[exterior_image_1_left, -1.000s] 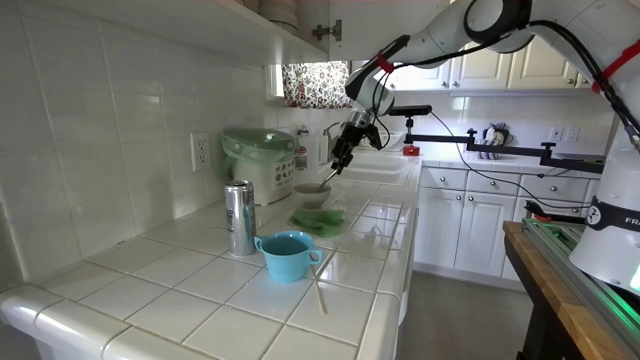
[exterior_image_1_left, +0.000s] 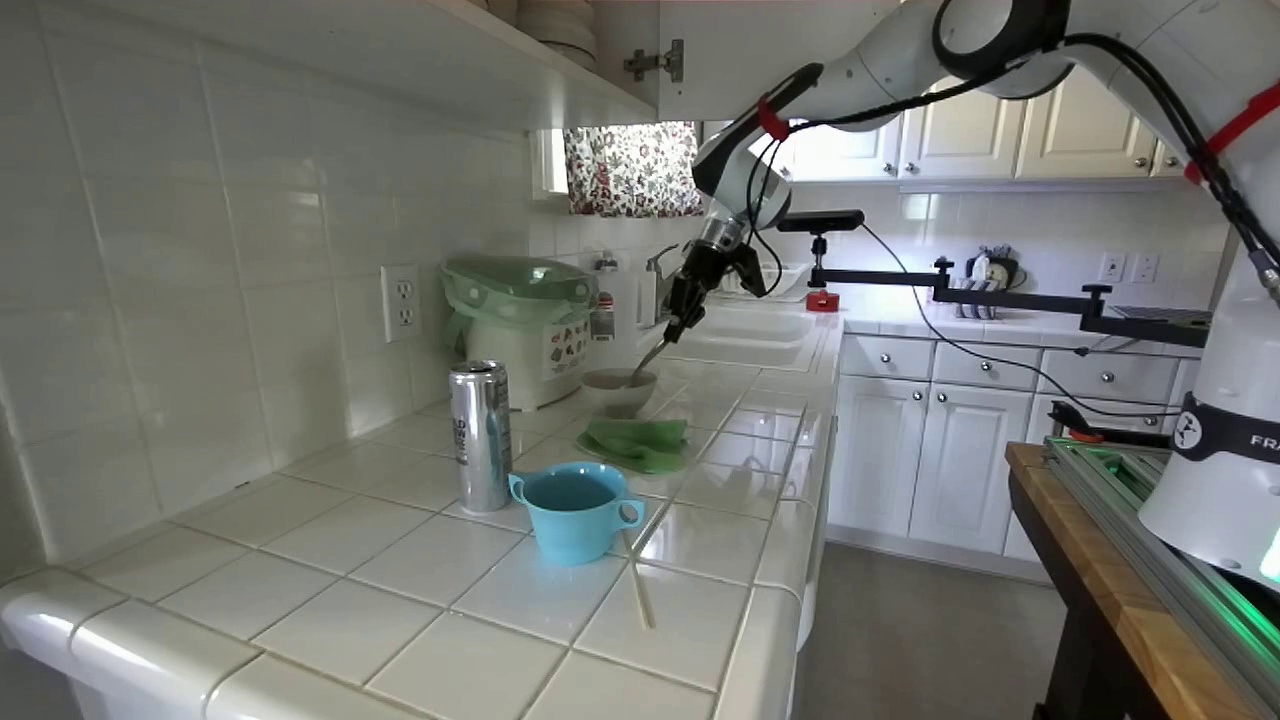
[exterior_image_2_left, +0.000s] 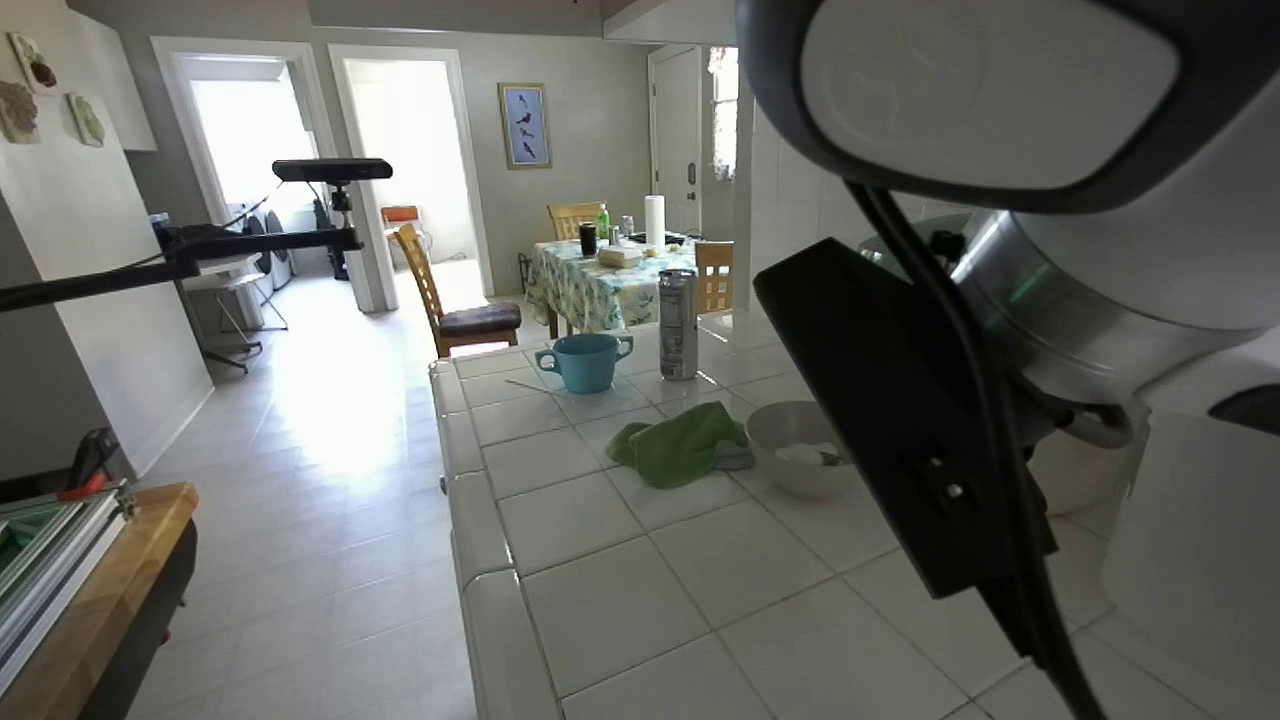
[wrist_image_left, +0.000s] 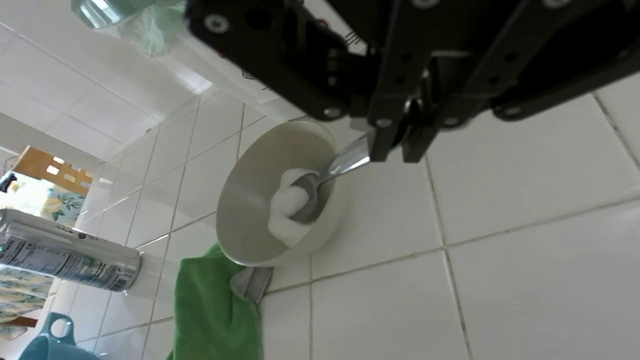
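My gripper is shut on the handle of a metal spoon (wrist_image_left: 349, 159), above the right side of the bowl in the wrist view. The spoon slants down over the rim, its head resting in the pale bowl (wrist_image_left: 246, 192) against a white substance (wrist_image_left: 286, 201). What the white stuff is, I cannot tell. Exterior view 1 has the bowl (exterior_image_1_left: 618, 394) on the counter with my gripper (exterior_image_1_left: 672, 336) just above its right edge. In exterior view 2 the arm hides the gripper, though the bowl (exterior_image_2_left: 801, 462) shows.
Touching or close beside the bowl lies a green cloth (exterior_image_1_left: 638, 444). A silver can (exterior_image_1_left: 481, 434), a blue two-handled cup (exterior_image_1_left: 570, 516) and a thin stick (exterior_image_1_left: 641, 594) are nearer the counter's front. Behind the bowl stands a green-lidded container (exterior_image_1_left: 516, 324). A shelf (exterior_image_1_left: 396, 60) overhangs the left.
The spoon's head has shifted slightly in the bowl, and the bowl has moved a little in exterior view 1.
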